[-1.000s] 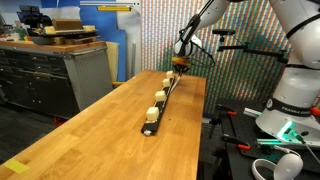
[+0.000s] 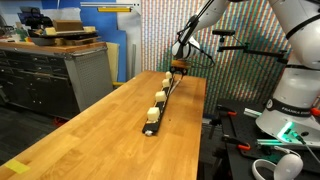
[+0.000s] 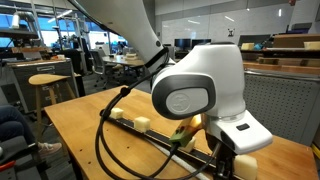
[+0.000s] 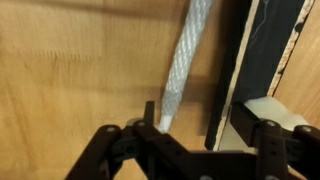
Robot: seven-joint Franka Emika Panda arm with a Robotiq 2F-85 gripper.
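In the wrist view a pale braided rope (image 4: 183, 62) runs down the wooden table and ends between the fingers of my gripper, close to the left one. The fingers stand part open, with a gap on the rope's right side. From the side, my gripper (image 2: 180, 68) is low over the far end of the table. In the other exterior view the white arm hides much of the rope, though a length (image 3: 172, 160) shows below it.
A black strip (image 2: 152, 128) carrying several pale blocks (image 2: 160, 96) runs lengthwise along the table. One whitish block (image 4: 262, 112) lies close to my right finger. The table's near half (image 2: 90, 130) is bare.
The arm's wrist end has shifted and turned slightly at the far end of the table. The strip and its blocks look unmoved.
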